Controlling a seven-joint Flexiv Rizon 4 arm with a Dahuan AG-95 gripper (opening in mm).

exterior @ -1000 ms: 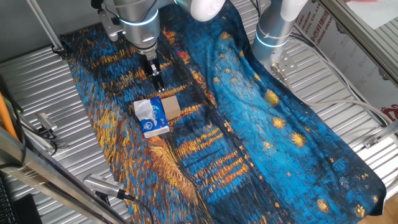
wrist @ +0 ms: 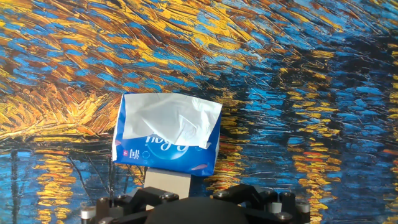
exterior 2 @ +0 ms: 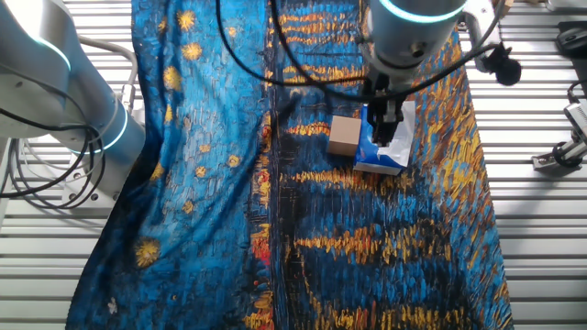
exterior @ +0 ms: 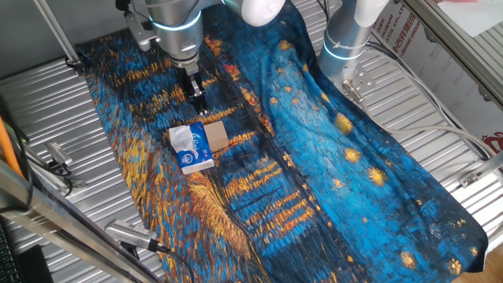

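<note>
A blue and white tissue pack (exterior: 192, 148) lies on the patterned cloth, its white face showing in the wrist view above the blue printed side (wrist: 165, 158). Against one side of it rests a small tan box (exterior: 216, 135); in the wrist view the box (wrist: 168, 182) is partly covered by the pack and my gripper. My gripper (exterior: 202, 112) points down above the cloth, just behind the pack and box in exterior view 1. Its two fingers stand spread at the bottom of the wrist view, nothing held between them. In exterior view 2 the gripper (exterior 2: 383, 137) overlaps the pack (exterior 2: 385, 158).
The painted cloth (exterior: 314, 196) covers most of the slatted metal table (exterior: 71, 126), with folds on its blue side. The base of my own arm (exterior: 346, 47) stands at the back right. A metal-bodied device (exterior: 130, 234) sits near the front left. Cloth in front of the pack is clear.
</note>
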